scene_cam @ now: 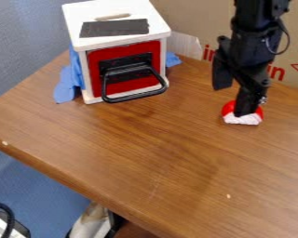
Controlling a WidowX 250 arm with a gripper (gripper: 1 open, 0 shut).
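A small red-and-white object (pixel 242 118) lies on the wooden table at the right, toward the back. My black gripper (pixel 250 103) is low over it, its tip covering the top of the object. Whether the fingers are open or shut on it is not clear, as they are dark and small in this view.
A white box-like toy oven (pixel 116 26) with a red front and black handle stands at the back left on a blue cloth (pixel 67 85). Cardboard with red print (pixel 292 56) is behind the arm. The front and middle of the wooden table (pixel 127 163) are clear.
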